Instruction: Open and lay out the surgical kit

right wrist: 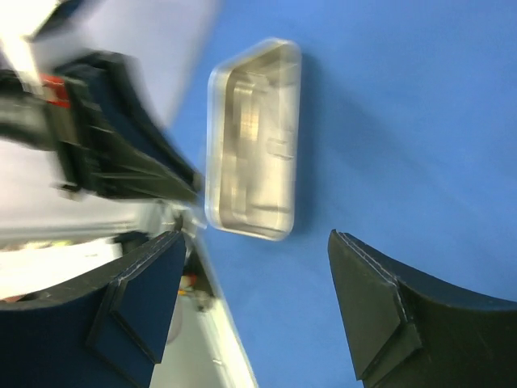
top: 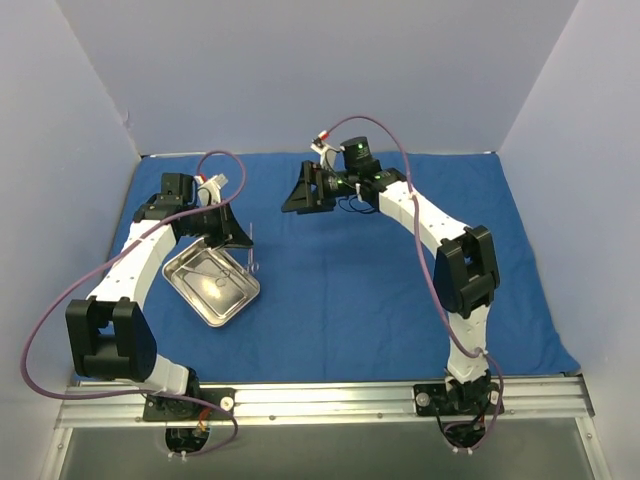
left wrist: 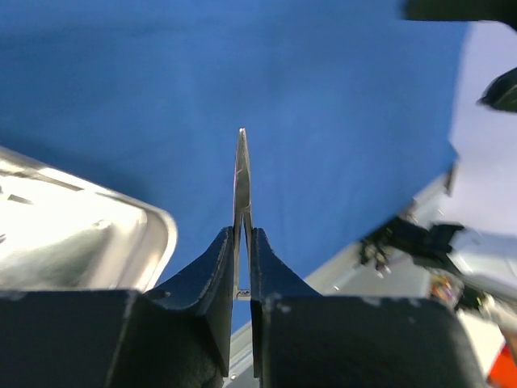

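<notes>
A slim metal ring-handled instrument [left wrist: 242, 182], scissors-like, is pinched in my left gripper, its narrow end pointing away from the fingers. From above, its ring handles [top: 252, 267] hang beside the right edge of the steel tray [top: 213, 318], clear of the rim. The tray lies on the blue cloth at the left. My right gripper [top: 306, 206] stands open above the upper middle of the cloth, nothing between its fingers.
Blue cloth [top: 350, 310] spreads bare across the middle and right. Grey walls [top: 320, 70] close off the back and sides. A dark cable [top: 355, 205] shows by the right wrist. The two grippers are fairly near each other.
</notes>
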